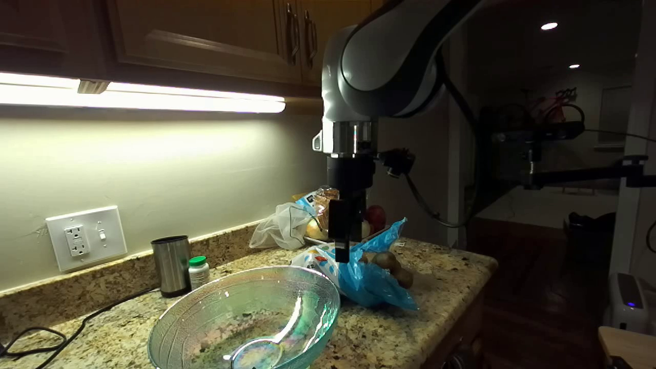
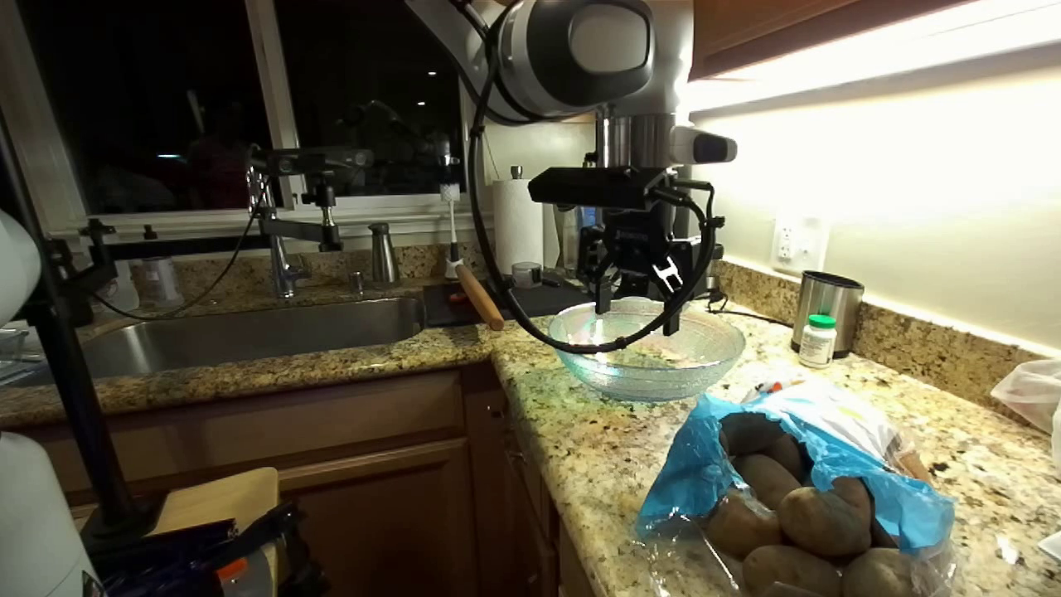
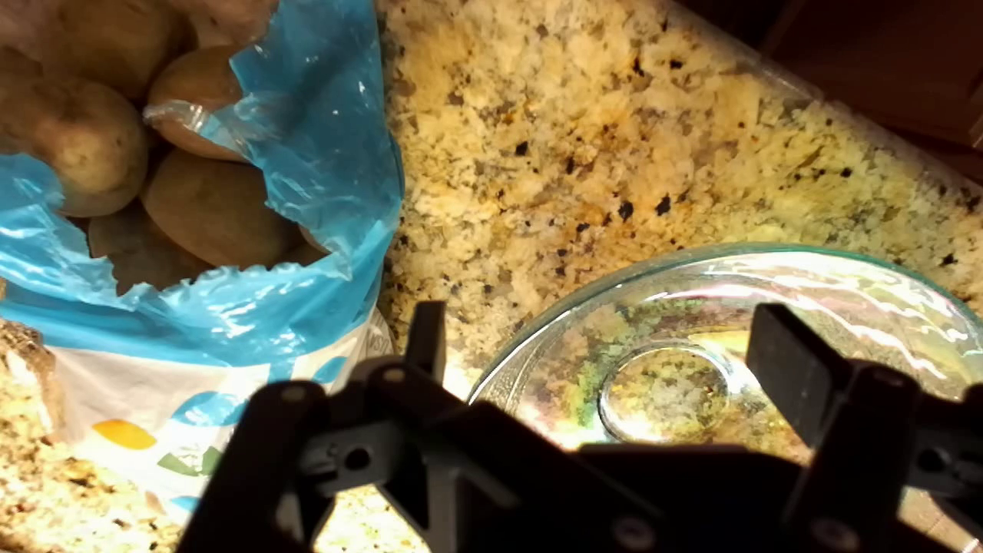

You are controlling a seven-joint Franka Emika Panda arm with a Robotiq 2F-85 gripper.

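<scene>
My gripper points straight down with its two fingers wide apart and nothing between them. In exterior view 2 the gripper [image 2: 637, 317] hangs above the counter, in line with the glass bowl [image 2: 651, 378]. The clear, iridescent bowl [image 1: 184, 326] looks empty; its round base shows in the wrist view. Beside it lies a torn blue and white plastic bag [image 2: 686, 463], open, with several brown potatoes [image 2: 826, 519] inside. From above, the potatoes [image 3: 212, 204] fill the upper left of the wrist view.
A steel cup [image 2: 829, 303] and a green-capped white bottle [image 2: 817, 342] stand by the wall. A fruit tray and plastic bag [image 1: 283, 226] sit at the counter's far end. The counter strip [image 3: 553, 138] along the front edge is bare. A sink [image 2: 259, 333] lies beyond the corner.
</scene>
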